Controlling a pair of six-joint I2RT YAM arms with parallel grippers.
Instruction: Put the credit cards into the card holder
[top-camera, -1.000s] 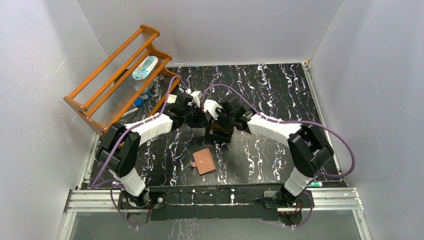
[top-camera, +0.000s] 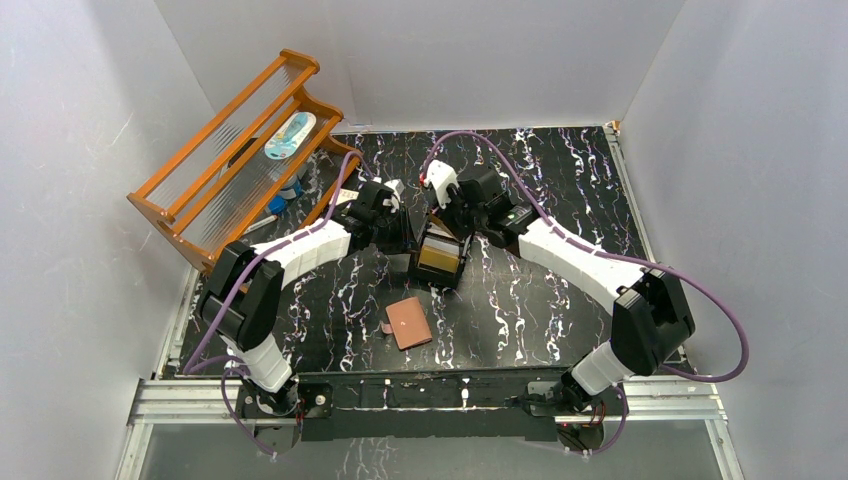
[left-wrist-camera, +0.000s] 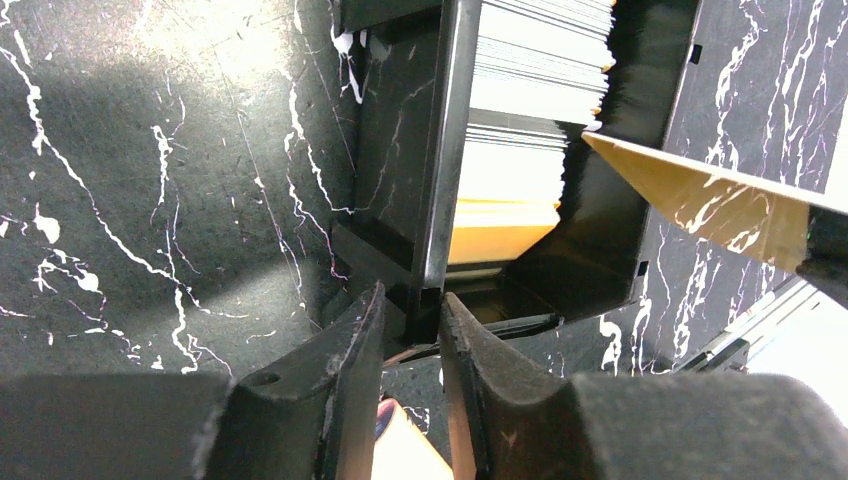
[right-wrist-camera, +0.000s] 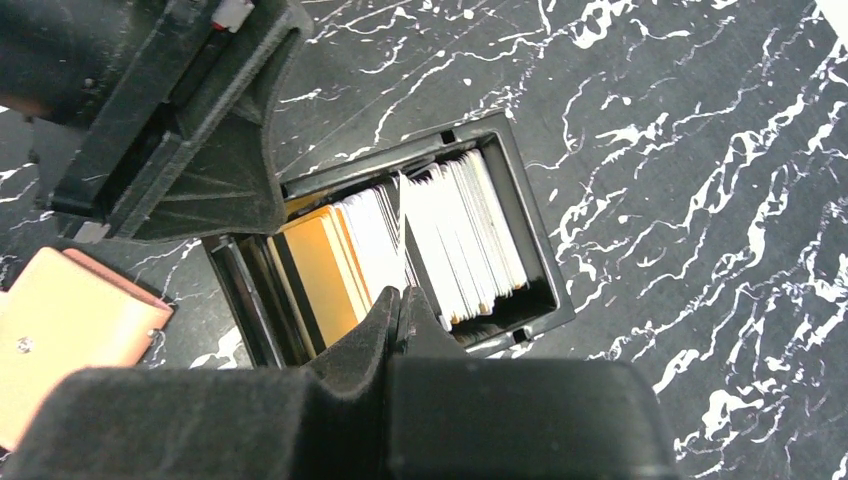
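Observation:
A black open box (top-camera: 436, 270) stands mid-table, packed with upright white and yellow cards (right-wrist-camera: 455, 235). My right gripper is shut on one thin card (right-wrist-camera: 402, 225), seen edge-on over the box. From the left wrist view this card (left-wrist-camera: 690, 190) shows a yellow face and sits above and beside the stack, apart from it. At a corner of the box, my left gripper has its fingers on either side of the black rim; how tightly they close cannot be told. A brown folded wallet-like holder (top-camera: 409, 323) lies toward the front.
A tilted wooden rack (top-camera: 225, 165) with several items fills the back left. The dark marbled table (top-camera: 560, 180) is clear on the right and around the brown holder.
My right gripper has shifted right and away from the front, uncovering more of the box and its yellow cards. The left arm and the brown holder look unmoved.

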